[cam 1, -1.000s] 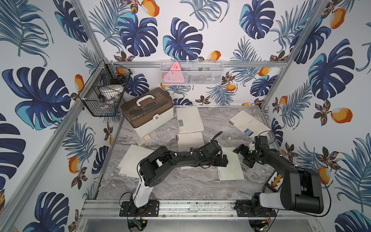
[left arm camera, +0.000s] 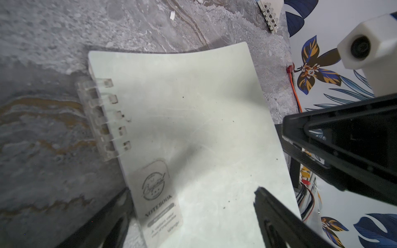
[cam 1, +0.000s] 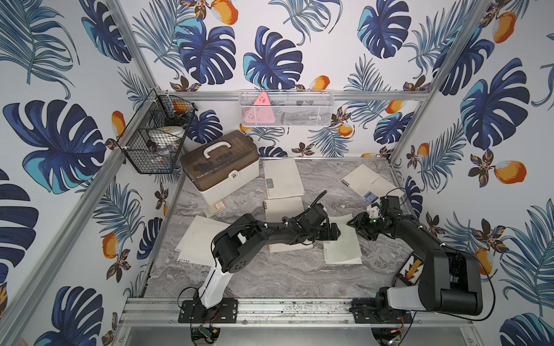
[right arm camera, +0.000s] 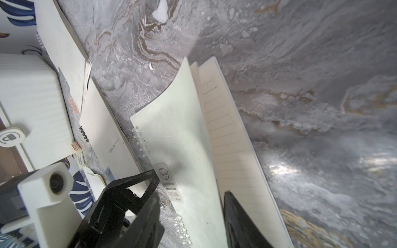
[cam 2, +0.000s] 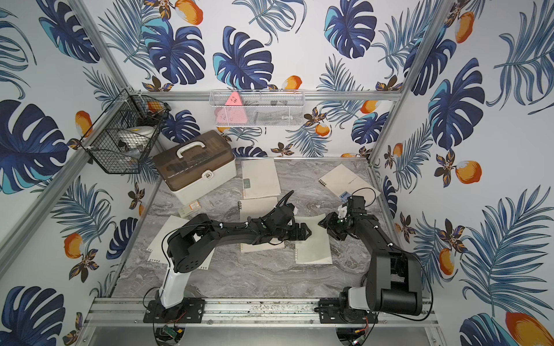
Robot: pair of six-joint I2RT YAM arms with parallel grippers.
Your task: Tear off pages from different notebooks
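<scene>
A spiral notebook (cam 1: 343,252) with pale cover (right arm camera: 177,128) lies front right, its right edge lifted over lined pages (right arm camera: 223,140) in the right wrist view. My left gripper (cam 1: 326,233) is over its left part, fingers (left arm camera: 277,210) apart, open. My right gripper is at the lifted edge, fingers apart with that edge between or beside them; whether it grips cannot be told. Other notebooks lie at back middle (cam 1: 282,177), back right (cam 1: 366,181), middle (cam 2: 258,204) and left (cam 1: 196,242).
A storage box (cam 1: 219,164) stands back left, a small pack (cam 1: 217,207) beside it. A wire basket (cam 1: 155,138) and a mesh shelf (cam 1: 288,109) hang on the walls. Bare table (cam 1: 294,276) shows at the front.
The right gripper has moved slightly back, and the notebook under both grippers has shifted toward the back. The left gripper moved a little back and left since a second ago.
</scene>
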